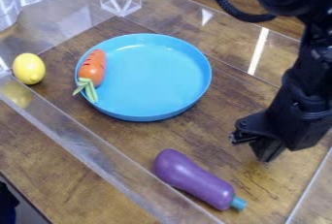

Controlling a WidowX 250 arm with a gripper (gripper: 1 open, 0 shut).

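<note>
The black gripper [255, 137] hangs low over the wooden table at the right, shut, with nothing visible between its fingers. A blue plate [151, 80] lies left of it, with a toy carrot [92, 69] resting on its left side. A purple toy eggplant [195, 179] lies on the table at the bottom, below and left of the gripper. A yellow lemon [29, 68] sits at the far left, outside the plate.
Clear acrylic panels edge the workspace at the left and back. Bare table [169, 136] lies between the plate and the eggplant. A dark cable loops at the top right.
</note>
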